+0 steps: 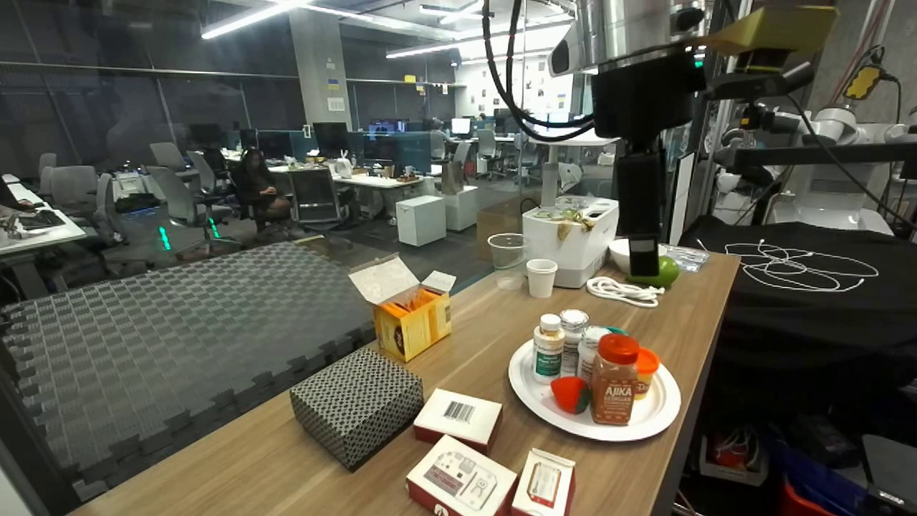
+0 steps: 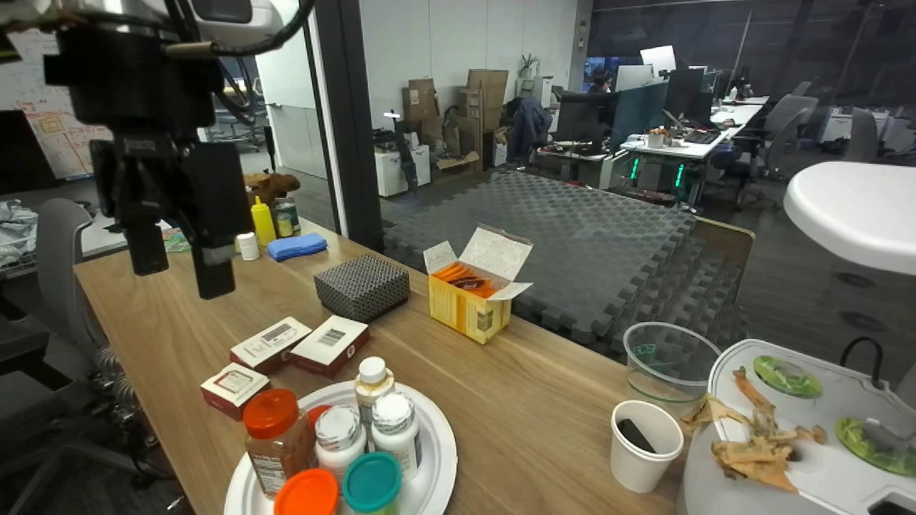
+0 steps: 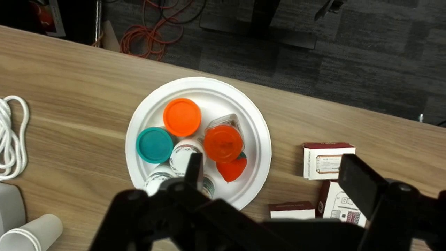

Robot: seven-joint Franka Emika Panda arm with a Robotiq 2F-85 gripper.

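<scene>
On a white plate point(image 3: 256, 175) stand several jars and bottles. They include an Ajika spice jar point(image 1: 615, 383) with a red lid, an orange-lidded tub point(image 3: 182, 117), a teal-lidded tub point(image 3: 154, 145) and white-capped bottles point(image 2: 395, 426). A red strawberry point(image 3: 232, 168) rests on the plate beside the spice jar. My gripper point(image 2: 182, 276) hangs well above the table, open, its fingers wide apart and empty. In the wrist view, one finger and the gripper body hide the plate's lower part and some of the bottles.
Three small white-and-red boxes point(image 2: 328, 342) lie near the plate, with a black patterned box point(image 1: 357, 404) and an open yellow box point(image 1: 414, 319) beyond. Paper cup point(image 1: 541, 278), white cord point(image 1: 625, 291) and green fruit point(image 1: 660, 271) occupy the other end. Bare table lies between plate and yellow box.
</scene>
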